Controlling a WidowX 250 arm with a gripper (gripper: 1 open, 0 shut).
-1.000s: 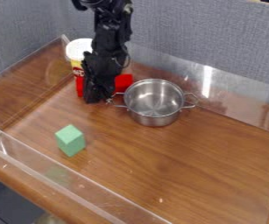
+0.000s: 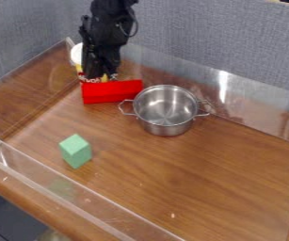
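The black gripper (image 2: 100, 64) is raised at the back left, just above a red block (image 2: 113, 91) lying on the wooden table beside the steel pot. Behind it, partly hidden, stands a container with a white top (image 2: 76, 55) and yellow-red sides. I cannot tell whether the fingers are open or shut.
A steel pot (image 2: 167, 109) with two handles sits right of centre. A green cube (image 2: 76, 151) lies at the front left. Clear plastic walls edge the table (image 2: 222, 179); its front and right are otherwise free.
The gripper has risen from low over the red block, which now shows along its length. The pot and cube have not moved.
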